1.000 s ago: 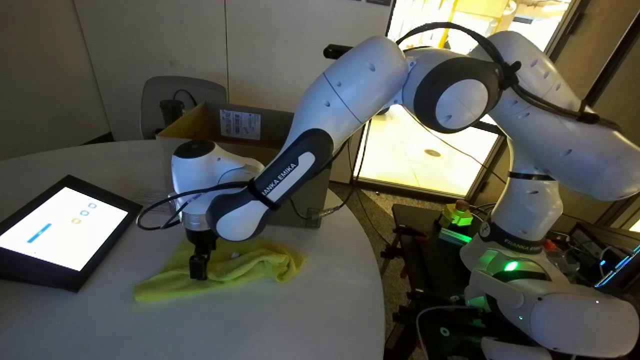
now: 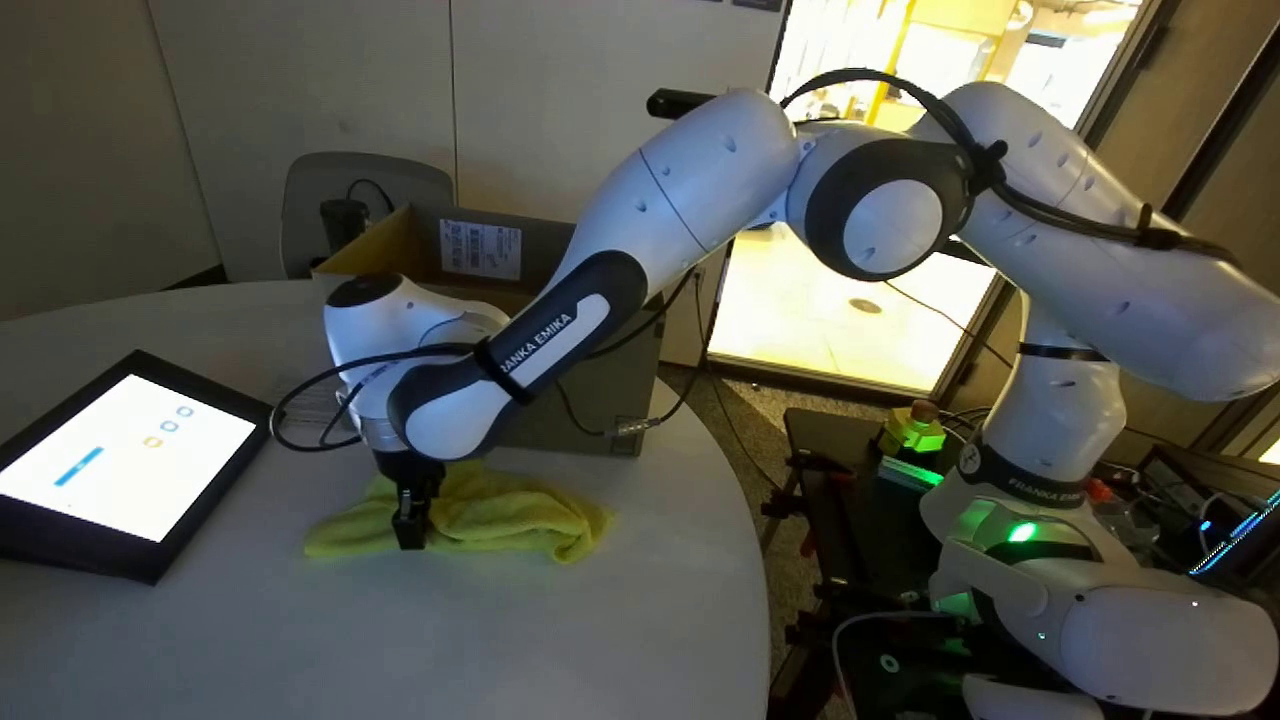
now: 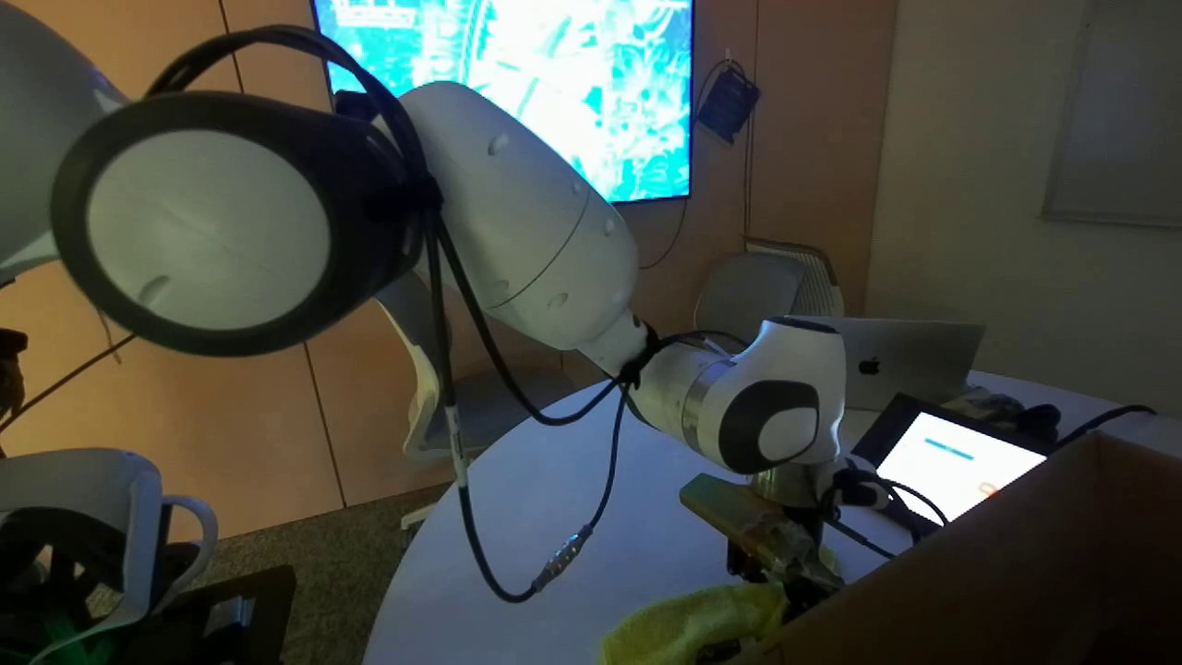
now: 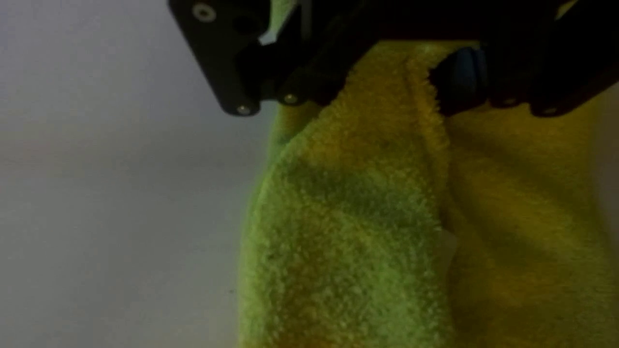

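A yellow-green towel point(image 2: 504, 516) lies bunched and folded on the white table, in front of the cardboard box. My gripper point(image 2: 411, 528) points down at the towel's left part, low against the cloth. From the wrist camera, the gripper has its black fingers point(image 4: 464, 81) apart, with a raised fold of the towel point(image 4: 348, 232) running up between them. The left fingertip is partly covered by cloth, and contact with the fold is hard to judge. Exterior view 2 shows only a piece of the towel point(image 3: 698, 622) past the box edge.
Close behind the towel stands an open cardboard box point(image 2: 576, 384). A lit tablet in a black stand point(image 2: 132, 462) sits to the left. Clear table point(image 2: 480, 648) extends in front of the towel. Exterior view 2 also has a laptop point(image 3: 903, 355).
The towel's left end has been drawn inward and bunched up, leaving bare table there. My gripper has shifted slightly right and toward the box.
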